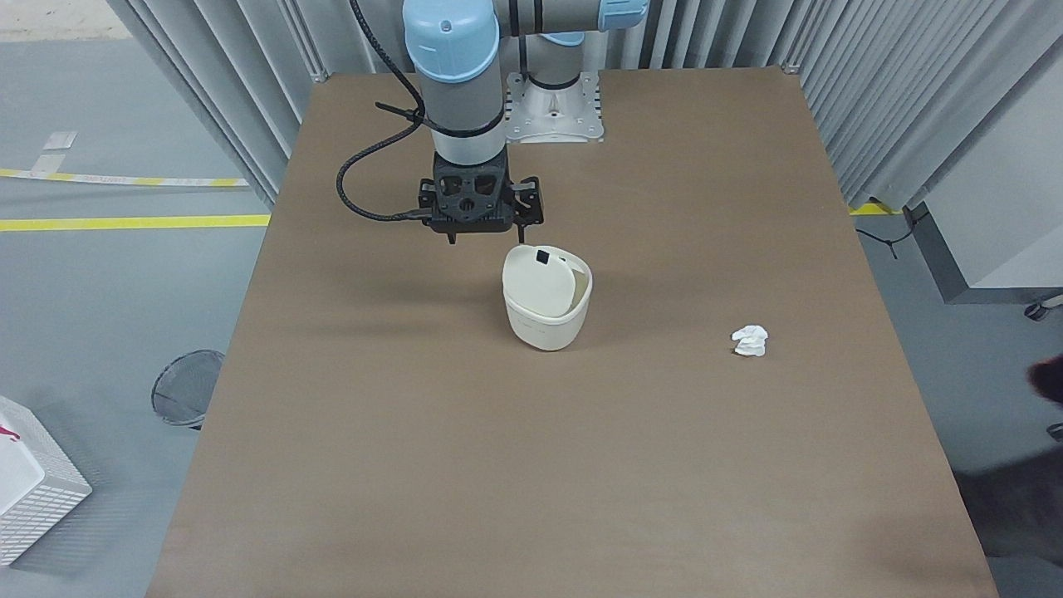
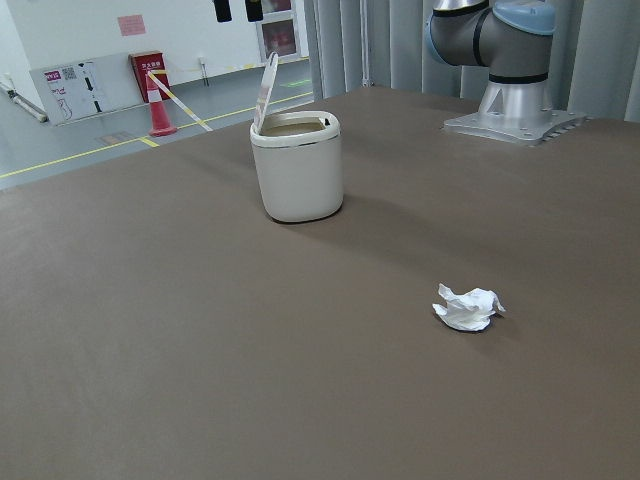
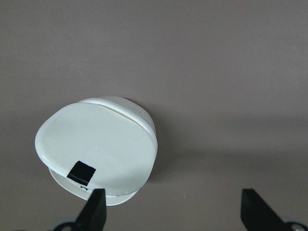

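Observation:
A small cream bin (image 1: 546,319) (image 2: 298,175) stands on the brown table (image 1: 598,468), its white lid (image 3: 96,139) raised and tilted, with a black square on it. My gripper is open above and beside the bin, nothing between its fingers; in the front view it is just behind the bin, and in the left view only its fingertips show at the top. A crumpled white tissue (image 1: 749,340) (image 2: 468,308) lies on the table, to the right of the bin in the front view.
The arm's base (image 1: 553,115) (image 2: 510,125) is at the back of the table. The rest of the tabletop is clear. Off the table, a mesh basket (image 1: 188,389) and a white box (image 1: 35,483) are on the floor at left.

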